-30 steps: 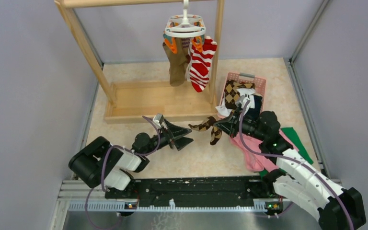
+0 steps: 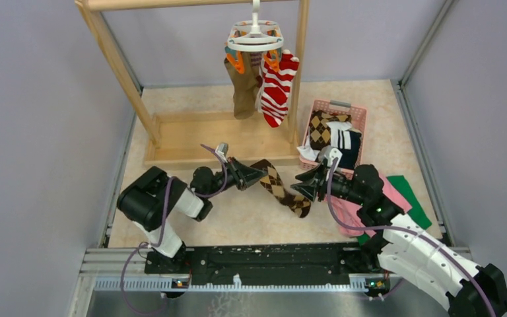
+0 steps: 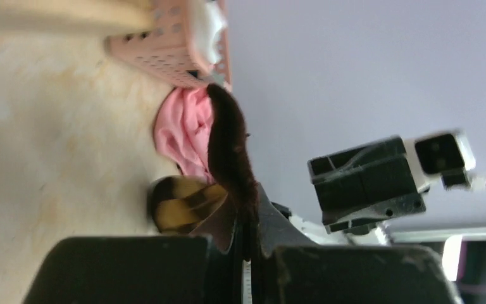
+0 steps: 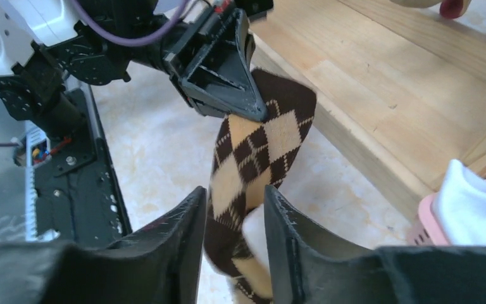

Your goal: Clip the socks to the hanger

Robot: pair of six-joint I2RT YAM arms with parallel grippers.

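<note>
A brown and tan argyle sock (image 2: pixel 278 187) hangs from my left gripper (image 2: pixel 261 173), which is shut on its upper end. In the left wrist view the dark cuff (image 3: pixel 231 145) sticks up past the closed fingers. My right gripper (image 2: pixel 305 185) stands apart from the sock, just right of its lower part. Its fingertips are spread, and the right wrist view shows the sock (image 4: pixel 262 152) beyond them, with nothing pinched. The white round hanger (image 2: pixel 255 43) with orange clips holds a brown sock (image 2: pixel 243 89) and a red-and-white striped sock (image 2: pixel 277 89).
A pink basket (image 2: pixel 363 122) with more socks stands behind my right gripper. Pink cloth (image 2: pixel 350 221) and green cloth (image 2: pixel 409 198) lie under and beside the right arm. The wooden rack's base (image 2: pixel 198 139) lies behind my left gripper.
My left gripper has shut on the sock's end. The right gripper let the sock go, and its lower part swung down between the arms.
</note>
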